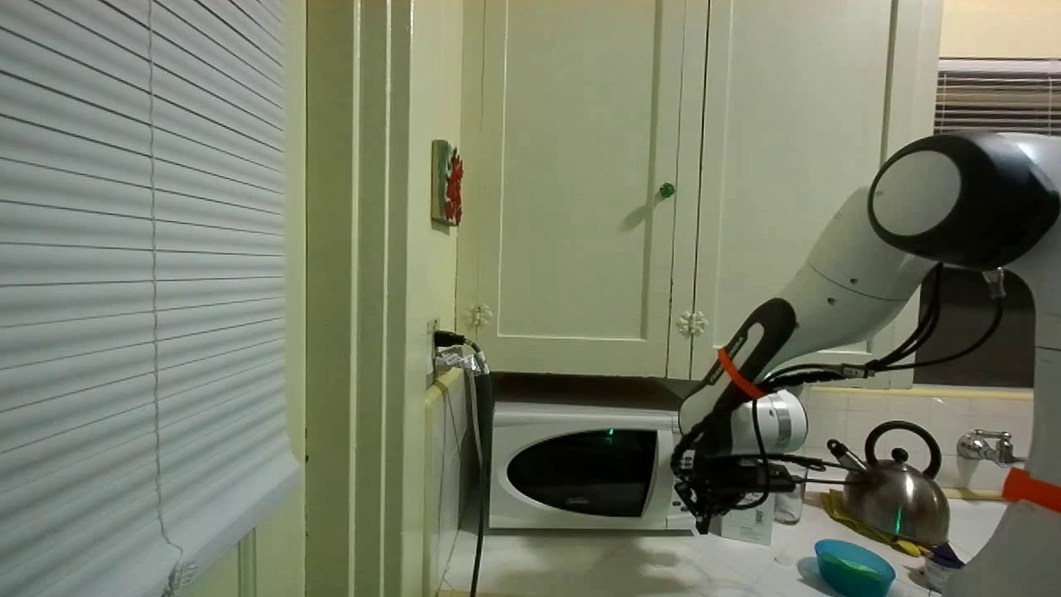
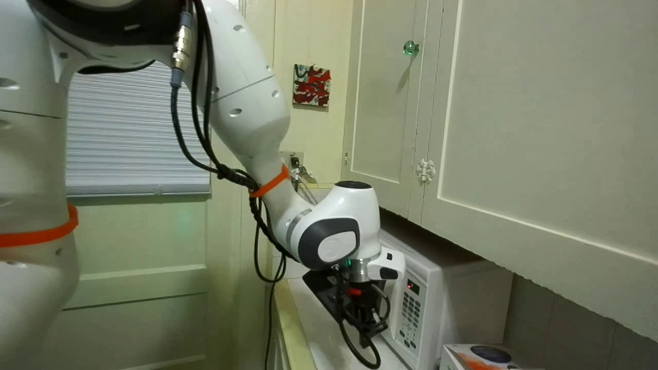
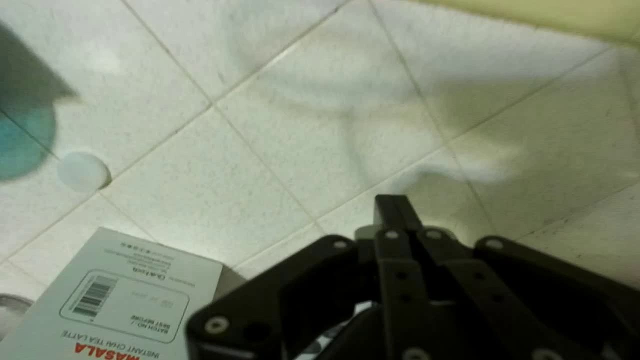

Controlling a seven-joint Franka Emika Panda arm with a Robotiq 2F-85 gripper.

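My gripper points down over the tiled counter, its two dark fingers together and nothing showing between them. In the first exterior view, the gripper hangs in front of the right end of a white microwave, whose door is closed. The second exterior view has the gripper beside the microwave's keypad side, apparently apart from it. Cables hide part of the hand there.
A chai tea box stands beside the gripper. A teal bowl and a steel kettle stand to the right. Cabinets hang above the microwave. Counter in front of it is clear.
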